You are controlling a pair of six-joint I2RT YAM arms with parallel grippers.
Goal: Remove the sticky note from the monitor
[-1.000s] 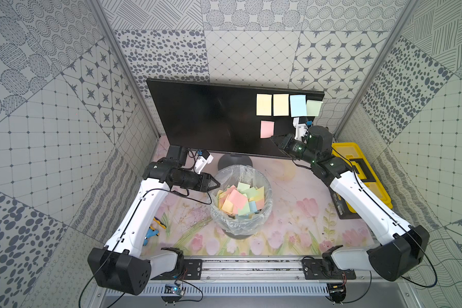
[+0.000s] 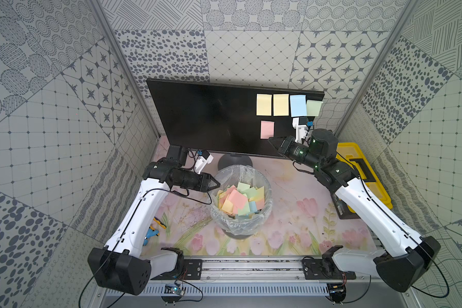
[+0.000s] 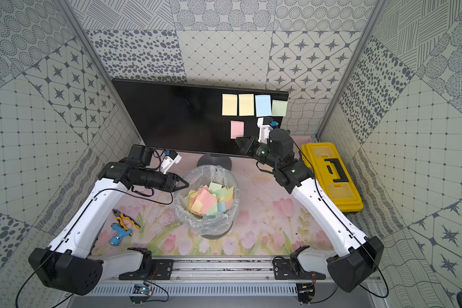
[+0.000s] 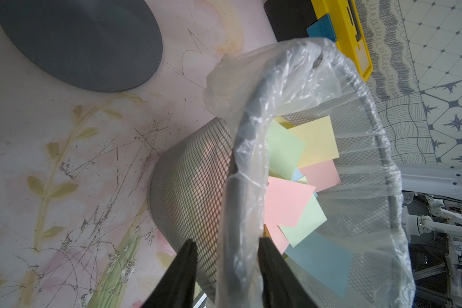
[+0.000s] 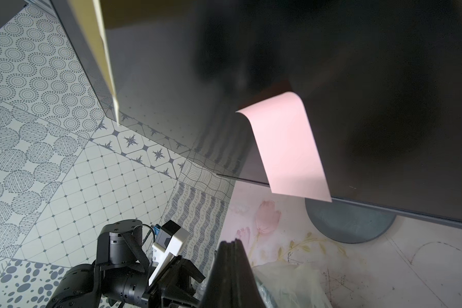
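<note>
The monitor (image 2: pixel 205 115) carries yellow, blue and green notes along its top right and a pink sticky note (image 5: pixel 287 148) below them, curled at one edge. My right gripper is shut with nothing visible between its fingers, pointing at the screen by the pink note (image 2: pixel 267 130). My left gripper is shut on the bagged rim of the mesh bin (image 4: pixel 190 174), which holds many loose paper notes.
A yellow toolbox (image 3: pixel 320 190) stands at the right. Pliers and a blue tool (image 3: pixel 119 233) lie at the left. The monitor stand (image 4: pixel 82 41) is behind the bin. Tabletop is clear right of the bin.
My right arm has shifted slightly near the pink note. My left arm has not moved.
</note>
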